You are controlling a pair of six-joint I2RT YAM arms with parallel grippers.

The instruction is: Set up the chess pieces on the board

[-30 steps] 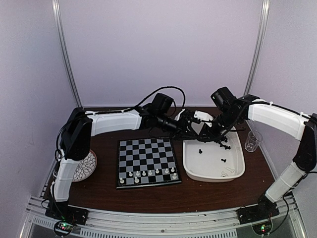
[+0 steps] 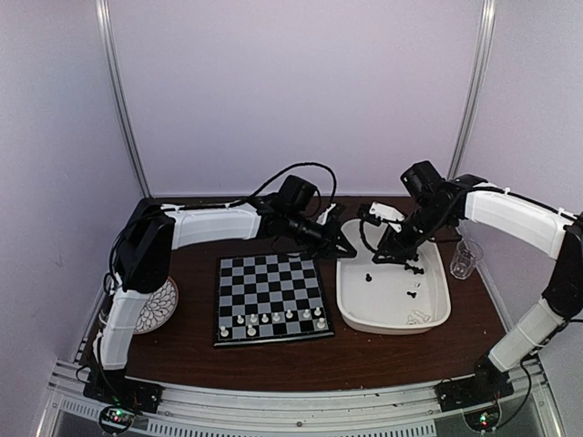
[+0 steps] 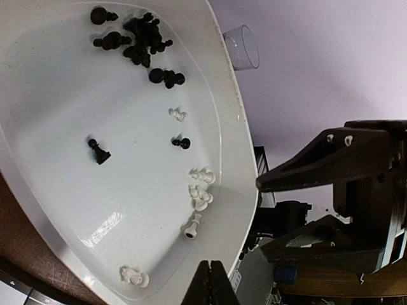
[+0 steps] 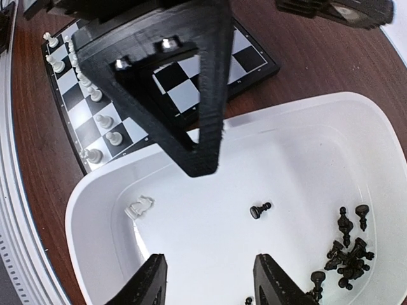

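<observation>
The chess board [image 2: 269, 296] has several white pieces [image 2: 265, 319] standing on its near rows. Beside it, the white tray [image 2: 393, 325] holds loose pieces: a cluster of black ones [image 3: 143, 37], a lone black pawn [image 3: 182, 143], another black piece [image 3: 98, 152] and several white ones [image 3: 201, 197] along one side. Over the tray's left rim my left gripper is shut, nothing showing between its fingertips. My right gripper stands open above the tray with bare white floor between its fingers. In the top view the two grippers are close together, a small gap apart.
A clear glass [image 2: 465, 259] stands right of the tray. A patterned plate [image 2: 157, 306] lies at the left, partly behind the left arm. Both forearms hang over the back of the table; its front strip [image 2: 273, 367] is clear.
My right gripper has drawn back a little to the right, opening a gap to the left gripper where they met before. The left arm is nearly still. The board's pieces are unchanged.
</observation>
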